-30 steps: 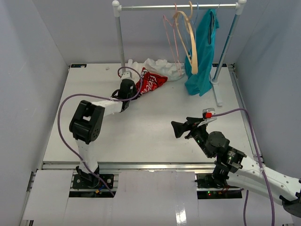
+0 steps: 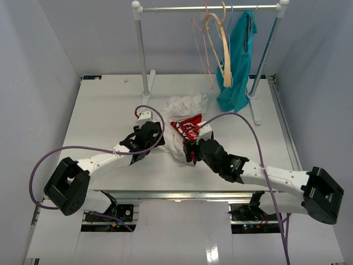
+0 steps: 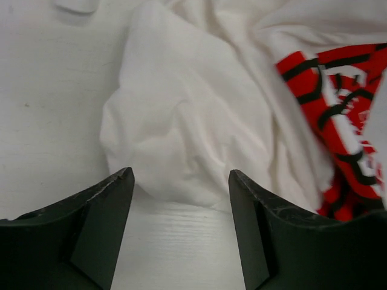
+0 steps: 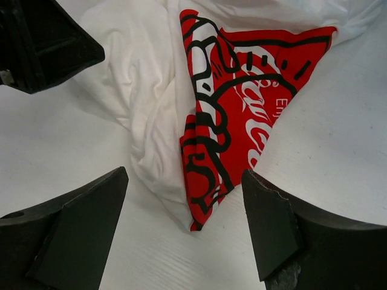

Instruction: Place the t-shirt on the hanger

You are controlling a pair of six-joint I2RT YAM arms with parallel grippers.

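The white T-shirt [image 2: 186, 102] with a red printed graphic [image 4: 254, 103] lies crumpled on the middle of the table. My left gripper is open above the shirt's white fabric, at its left side in the top view. My right gripper stands open over the red printed corner, its fingers either side of that part with nothing visibly held. In the top view both grippers partly hide the shirt. Several hangers, including a wooden one [image 2: 226, 72], hang from the rack above the back of the table.
The white rack [image 2: 209, 8] spans the back, with a teal garment [image 2: 236, 94] hanging at its right. The table [image 2: 99, 105] is clear at the left and at the front right. Grey walls bound both sides.
The shirt has moved from the back of the table toward the front. My left arm came forward with it. My right gripper moved left over the shirt.
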